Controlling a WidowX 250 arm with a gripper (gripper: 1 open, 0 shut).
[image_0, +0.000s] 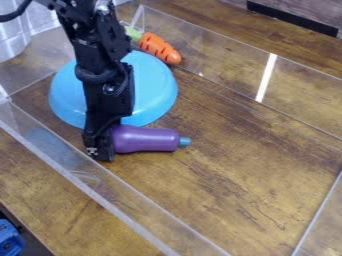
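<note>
My black gripper (110, 140) is low at the left, its fingers down at the near end of a purple eggplant-like toy (150, 139) with a blue-green tip, lying on the wooden surface. Whether the fingers are closed on it cannot be told. A blue bowl or dome (154, 95) sits behind the gripper, partly hidden by it.
An orange carrot toy (159, 48) lies beyond the blue bowl. Clear plastic walls border the wooden floor (241, 170). A blue object (8, 240) is at the bottom left corner. The middle and right are clear.
</note>
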